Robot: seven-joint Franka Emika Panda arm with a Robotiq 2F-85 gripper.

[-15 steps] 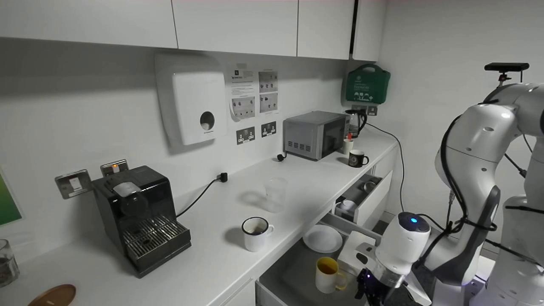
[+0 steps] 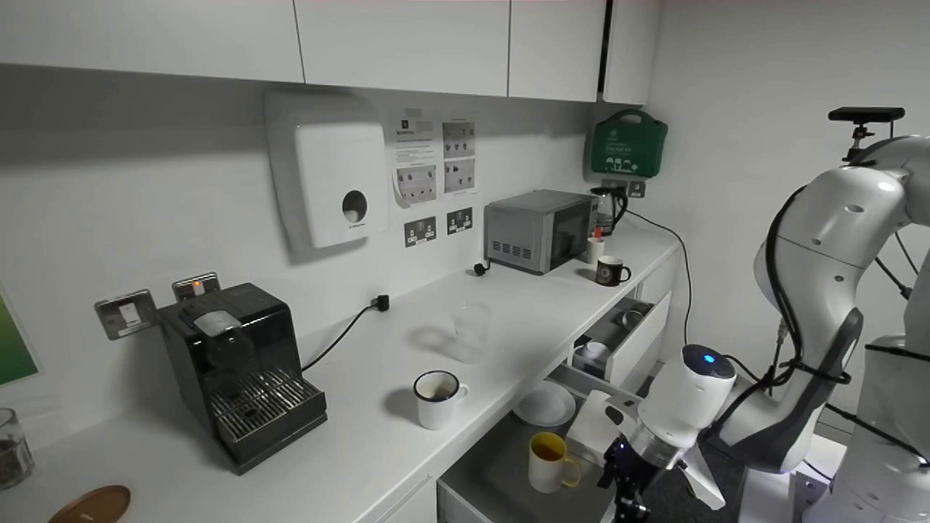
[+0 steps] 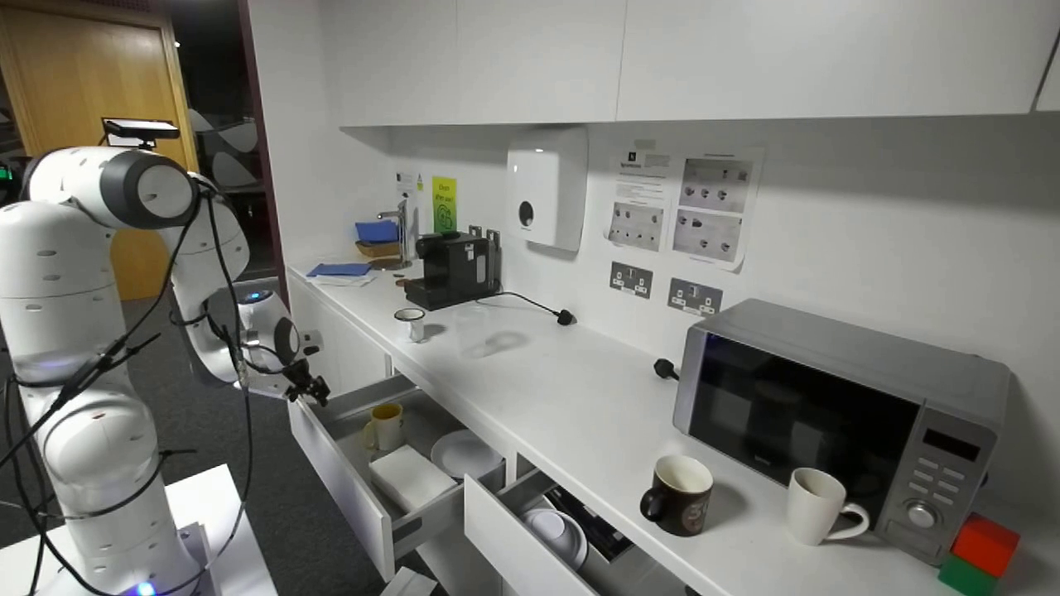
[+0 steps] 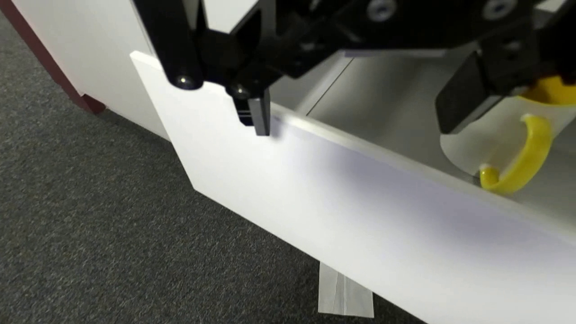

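Observation:
The wide lower drawer (image 3: pixel 343 477) is pulled out from under the counter. In it lie a white mug with yellow inside and yellow handle (image 2: pixel 546 471), a white plate (image 2: pixel 545 404) and a white box (image 3: pixel 414 477). My gripper stands open near the drawer front (image 4: pixel 345 189), toward the end by the mug. In the wrist view its fingers (image 4: pixel 464 102) are spread apart, with the panel's top edge crossing the view below and between them. Whether a finger touches the panel cannot be told. Nothing is held.
A second drawer (image 3: pixel 507 541) beside it is also open, with dishes inside. On the counter stand a white enamel mug (image 2: pixel 437 401), a clear cup (image 2: pixel 471 331), a coffee machine (image 2: pixel 240 375), a microwave (image 3: pixel 845 397), a black mug (image 3: pixel 678 495) and a white mug (image 3: pixel 820 507).
The wide drawer with its mug, plate and box has shifted slightly inward toward the counter. My arm has moved a little, its hand rising slightly in exterior view 1.

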